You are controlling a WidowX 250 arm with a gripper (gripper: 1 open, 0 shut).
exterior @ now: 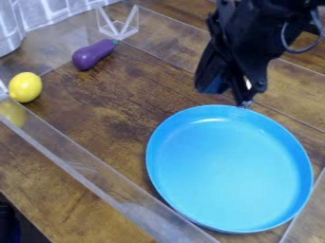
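My gripper (229, 87) is a dark shape hanging from the top right, just above the back rim of a blue round plate (229, 171). Its fingertips point down; they look shut, and nothing clear shows between them. A yellow lemon (25, 85) sits at the left edge, and a purple eggplant (94, 52) lies at the upper left.
The wooden table (95, 133) is clear between the lemon and the plate. A clear plastic edge runs diagonally across the lower left. A grey-and-white checked cloth hangs in the top left corner, with a small clear object behind the eggplant.
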